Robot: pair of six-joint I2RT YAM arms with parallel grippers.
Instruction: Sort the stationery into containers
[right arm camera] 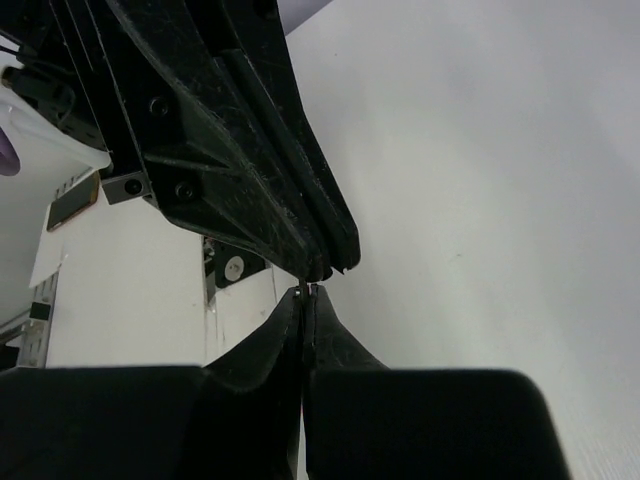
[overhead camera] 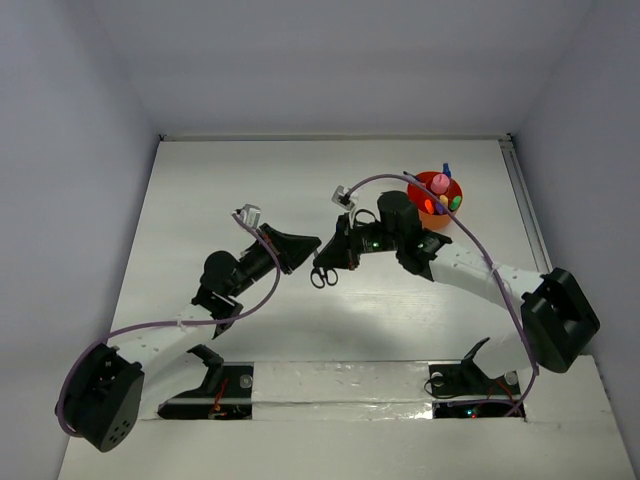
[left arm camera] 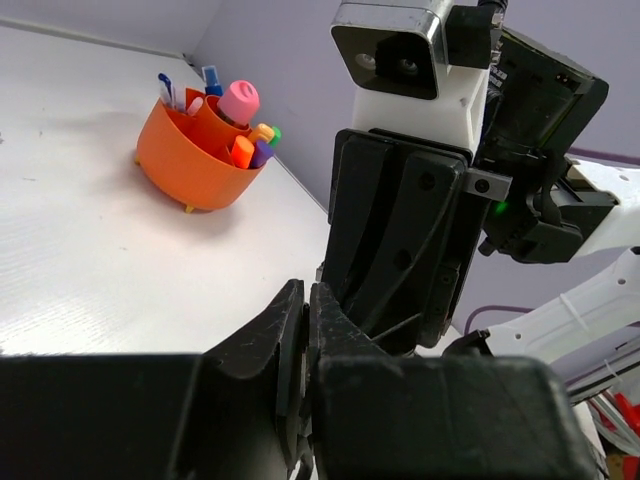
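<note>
Black-handled scissors (overhead camera: pixel 324 278) hang between the two grippers near the middle of the top view, handles downward. My left gripper (overhead camera: pixel 314 247) is shut at their upper end; in the left wrist view its fingers meet with little of the scissors showing. My right gripper (overhead camera: pixel 330 260) is up against the left one, around the scissors' upper part; in the right wrist view it is shut, with the scissors mostly hidden. An orange organizer holding pens and markers stands at the back right.
The white table (overhead camera: pixel 240 180) is clear around the grippers and at the back left. Grey walls enclose it at the back and sides.
</note>
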